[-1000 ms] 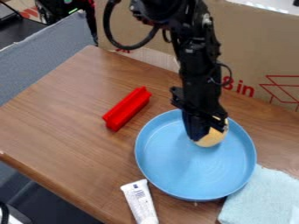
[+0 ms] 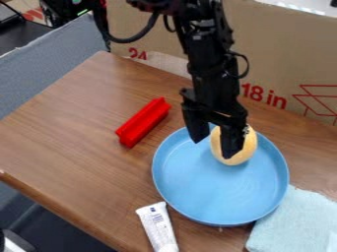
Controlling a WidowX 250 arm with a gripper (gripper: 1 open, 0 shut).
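The black arm reaches down from the top to the blue plate (image 2: 211,192). Its gripper (image 2: 214,138) is open, low over the back of the plate, with fingertips close around the upper left part of a round pale yellow object (image 2: 237,154), which rests on the plate's back right area. Whether the fingers touch it is hard to tell.
A red bar-shaped object (image 2: 142,121) lies left of the plate, a white tube (image 2: 157,226) at the front, a pale cloth (image 2: 293,225) at the front right. A cardboard box (image 2: 290,59) stands behind. The table's left part is clear.
Over the last second the gripper has moved slightly left and up from atop the yellow object, which now shows more fully. The plate and other items have stayed put.
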